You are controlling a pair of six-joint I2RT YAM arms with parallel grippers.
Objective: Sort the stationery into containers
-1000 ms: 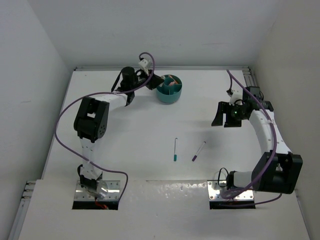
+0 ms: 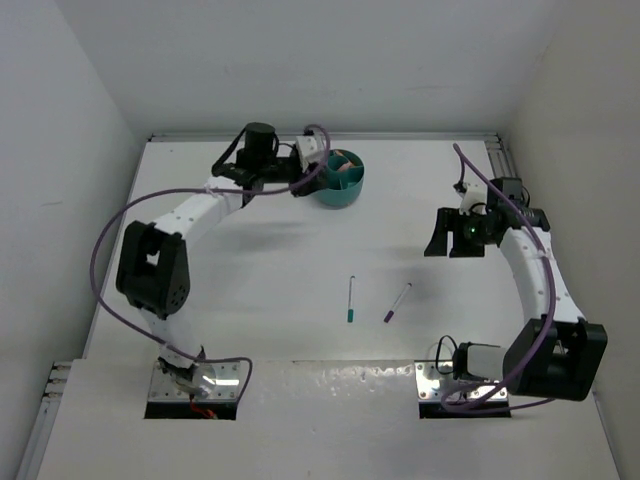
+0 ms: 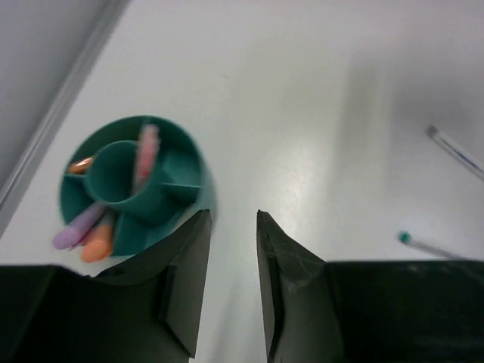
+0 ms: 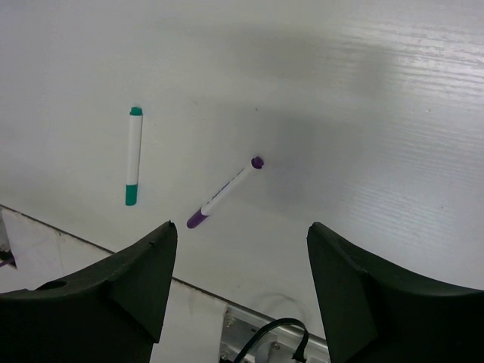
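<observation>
A teal round organizer (image 2: 340, 195) with compartments stands at the back; in the left wrist view (image 3: 155, 227) it holds pink, orange and purple items, blurred. My left gripper (image 2: 310, 176) is just left of and above it, nothing visible between its fingers. My right gripper (image 2: 446, 234) hangs over the right side, open and empty. Two white markers lie on the front middle of the table: one with teal ends (image 4: 134, 155) and one with purple ends (image 4: 227, 190).
The white table (image 2: 240, 280) is otherwise clear on the left and in the middle. Its front edge has metal mounting plates (image 2: 462, 408) with cables.
My left arm has shifted slightly back and down toward the front-left, away from over the organizer. The right arm has moved slightly toward the front. The markers lie as before.
</observation>
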